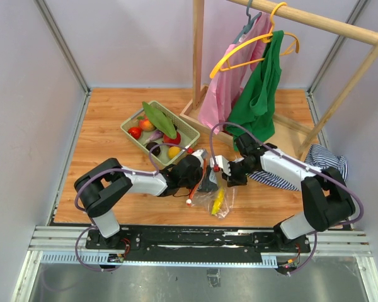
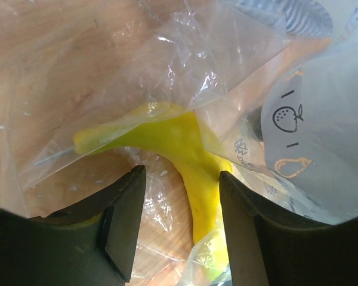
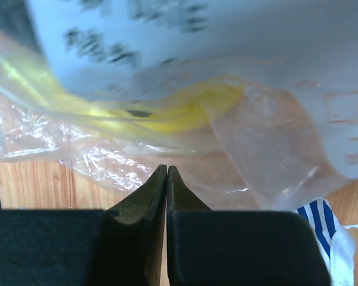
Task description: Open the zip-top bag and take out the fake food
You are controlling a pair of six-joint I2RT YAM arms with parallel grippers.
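The clear zip top bag [image 1: 228, 204] with printed panel [image 2: 316, 131] lies on the wood floor between my arms, a yellow banana-like food [image 1: 217, 202] inside it. My left gripper is over the bag, fingers apart around part of the yellow food seen through plastic. My right gripper is shut at the bag's edge, with nothing visible between its fingertips.
A basket [image 1: 192, 135] of fake fruit and vegetables sits behind my left arm. A wooden rack [image 1: 343, 104] with hanging garments stands at the back right. Striped cloth [image 1: 327, 157] lies at the right. The left floor is clear.
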